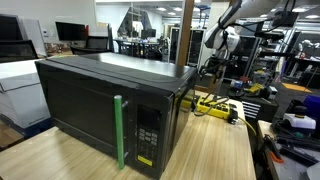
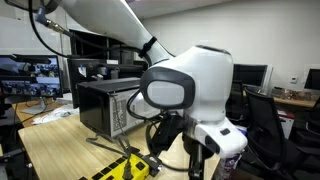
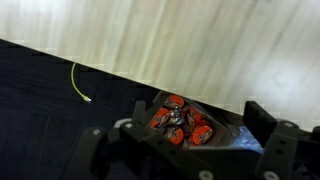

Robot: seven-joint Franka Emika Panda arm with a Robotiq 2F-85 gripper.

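Observation:
At the far end of the table in exterior view 1, my gripper [image 1: 211,69] hangs below the white arm, small and dark. In the wrist view my gripper is open, its dark fingers wide apart at the lower edge. Beyond that gap, a container of red-orange items [image 3: 180,121] shows next to the pale table's edge. A black microwave [image 1: 105,105] with a green handle strip stands on the wooden table [image 1: 210,137], well apart from the gripper. The white arm [image 2: 190,95] fills the middle of exterior view 2.
A yellow-and-black device [image 1: 215,106] with cables lies on the table behind the microwave. Past the table edge, a thin yellow cord [image 3: 78,84] crosses a dark surface. Office chairs [image 2: 275,125] stand nearby. Bare tabletop spreads in front of the microwave's right side.

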